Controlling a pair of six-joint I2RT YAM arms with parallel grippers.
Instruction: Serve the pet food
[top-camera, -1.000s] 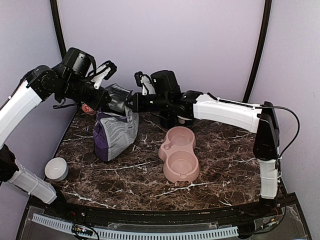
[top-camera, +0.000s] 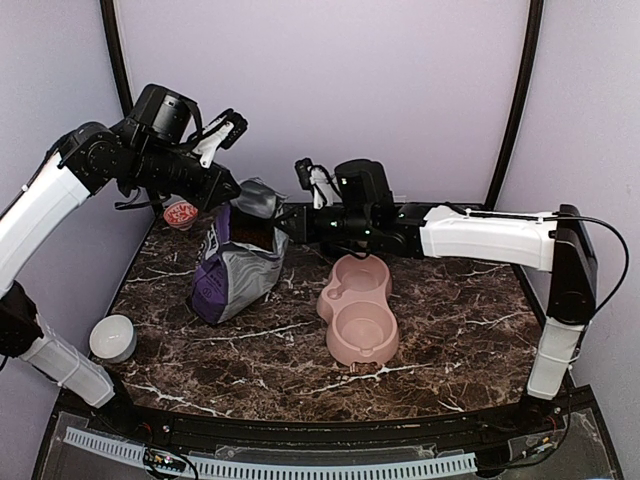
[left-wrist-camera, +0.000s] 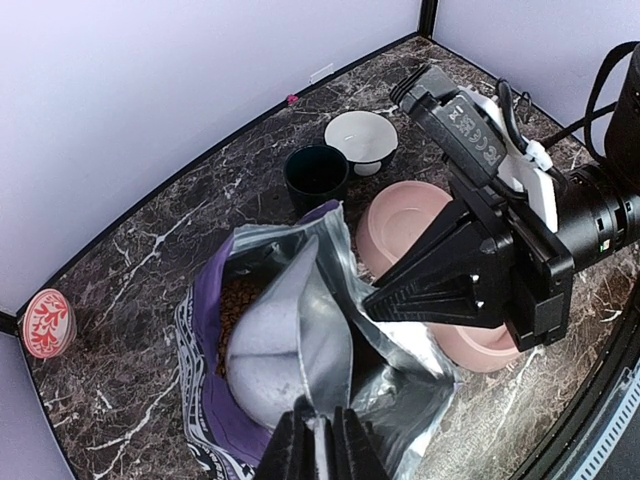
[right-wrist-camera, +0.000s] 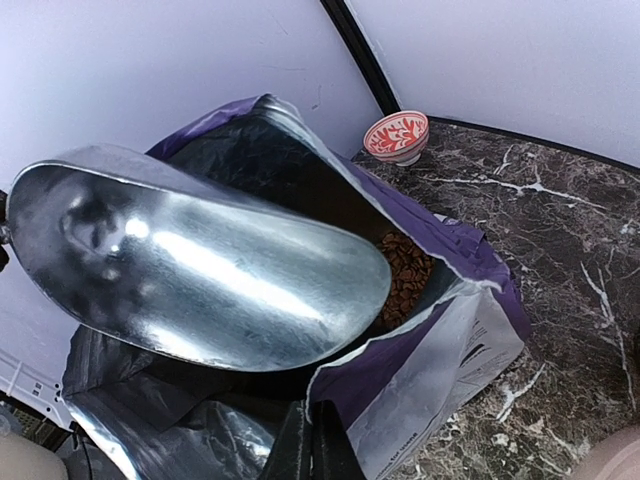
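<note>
A purple and silver food bag (top-camera: 225, 275) stands open left of center, brown kibble (right-wrist-camera: 405, 275) visible inside. My left gripper is shut on a metal scoop (right-wrist-camera: 200, 280), which is in the bag's mouth. My right gripper is shut at the bag's near rim, the edge of the bag between or against its fingertips. The pink double feeder (top-camera: 362, 350) stands right of the bag.
A white bowl (top-camera: 113, 338) sits at front left, a red patterned bowl (top-camera: 180, 213) at back left. A dark cup (left-wrist-camera: 316, 178) and a white bowl (left-wrist-camera: 360, 135) stand behind the feeder. Front and right tabletop are otherwise clear.
My right gripper has moved to the right with the bag's rim, widening the mouth. My left gripper has risen slightly and shifted right with the scoop.
</note>
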